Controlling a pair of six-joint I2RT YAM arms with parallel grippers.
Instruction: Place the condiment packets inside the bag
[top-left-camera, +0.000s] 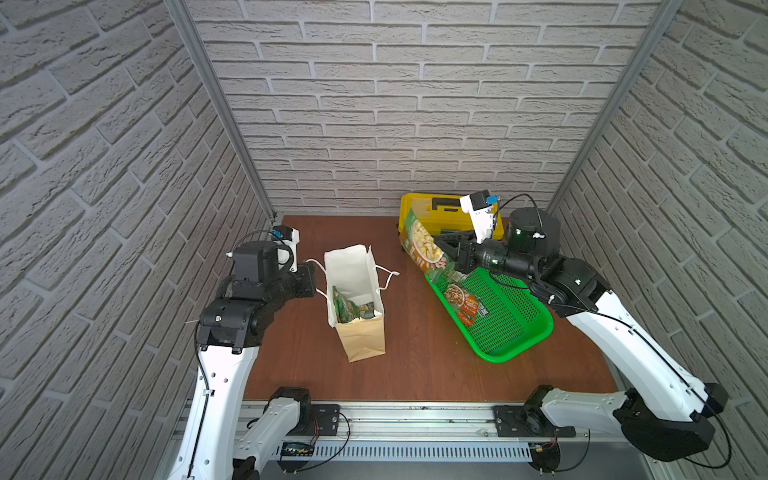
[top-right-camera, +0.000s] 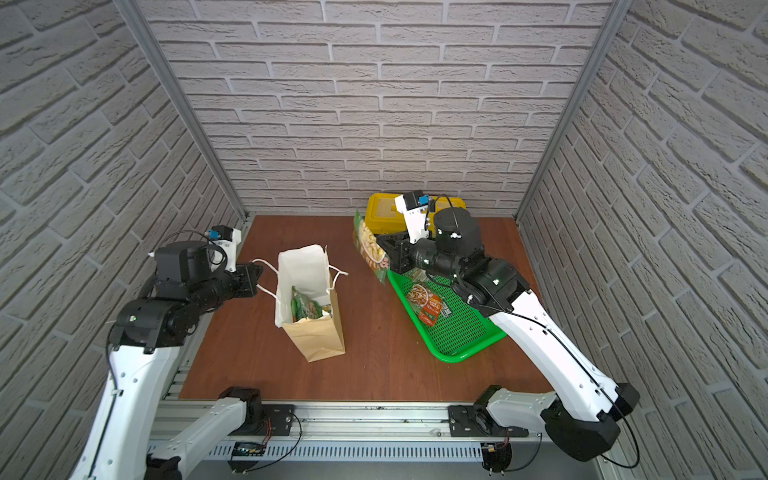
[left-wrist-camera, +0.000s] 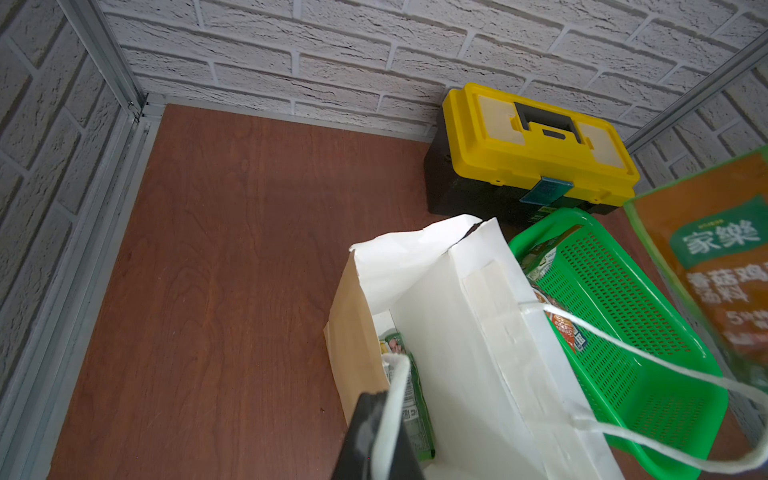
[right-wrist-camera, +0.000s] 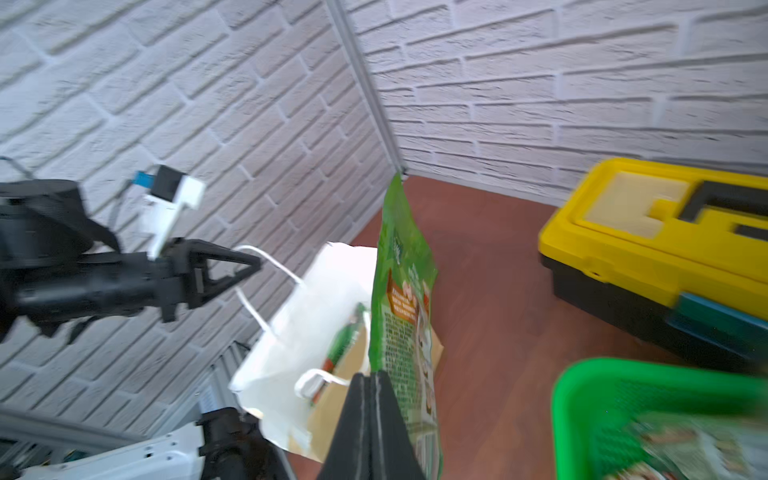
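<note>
The paper bag (top-left-camera: 360, 340) stands open at left of centre, green packets (top-left-camera: 348, 308) inside. My right gripper is shut on a green-and-orange condiment packet (top-left-camera: 424, 248), held up between the bag and the green basket (top-left-camera: 516, 348). My left gripper (top-right-camera: 252, 280) is shut at the bag's left side, by a white handle; in the left wrist view a handle crosses its fingers, and whether it is held is unclear. An orange packet (top-left-camera: 462, 304) and others lie in the basket.
A yellow and black toolbox (left-wrist-camera: 536, 144) sits at the back right, behind the basket. Bare tabletop (left-wrist-camera: 208, 264) lies around the bag, and brick walls enclose the table on the back and sides.
</note>
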